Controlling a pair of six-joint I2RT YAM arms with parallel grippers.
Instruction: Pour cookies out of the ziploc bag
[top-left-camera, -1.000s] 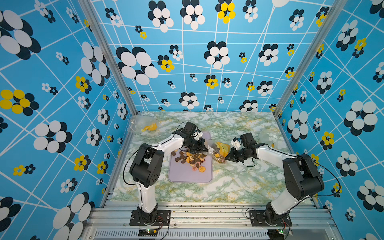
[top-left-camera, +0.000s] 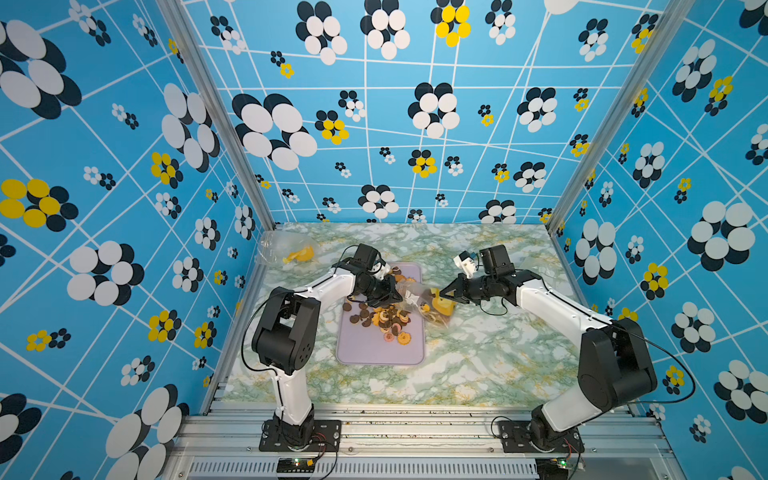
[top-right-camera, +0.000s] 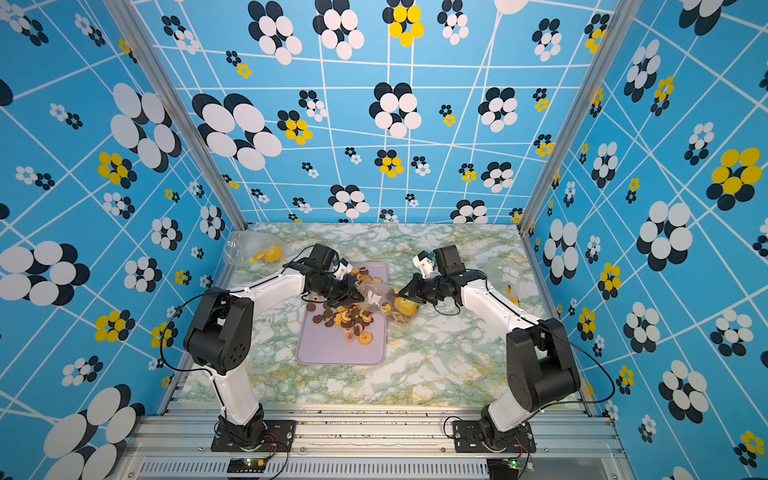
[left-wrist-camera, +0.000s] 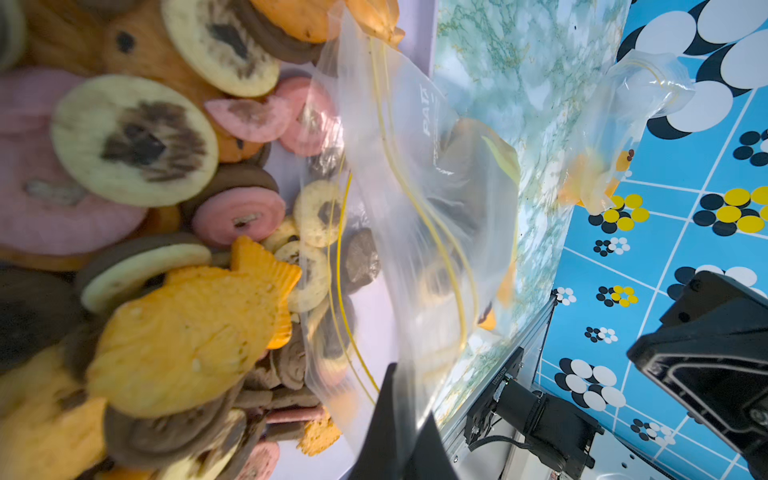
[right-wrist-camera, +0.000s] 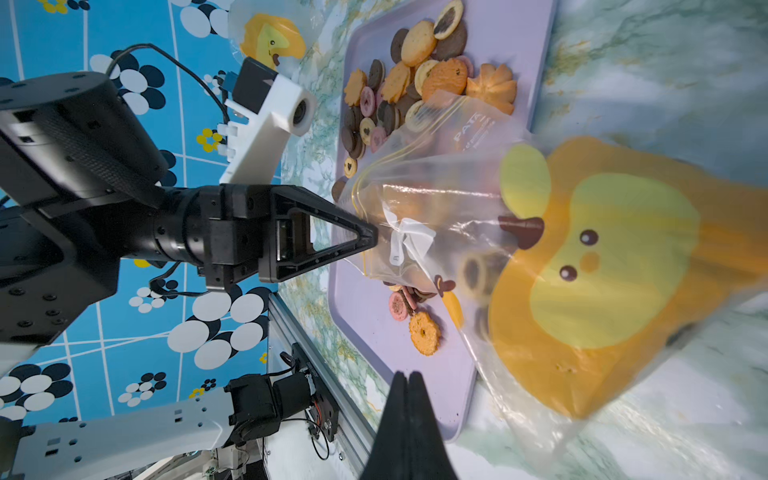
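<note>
A clear ziploc bag (right-wrist-camera: 448, 208) with a yellow bear print lies slanting over the right side of the lilac tray (top-left-camera: 376, 352). Its zip end hangs over the tray, with a few cookies still visible inside. My left gripper is shut on the film near the zip edge; in the left wrist view the plastic runs down to its fingertips. Shut beside the bag's printed lower part is my right gripper, with nothing visible between its fingers. Loose cookies (left-wrist-camera: 184, 336), brown, pink, cream and orange, are heaped on the tray under the bag.
Another clear bag (top-left-camera: 286, 248) with a yellow print lies at the back left corner. A further clear bag (left-wrist-camera: 624, 128) is at the right side. The marble table (top-left-camera: 496, 360) is bare in front of the right arm.
Both grippers have shifted: the left a little leftward, the right leftward and toward the back. The bag has moved slightly left and spread out more flatly.
</note>
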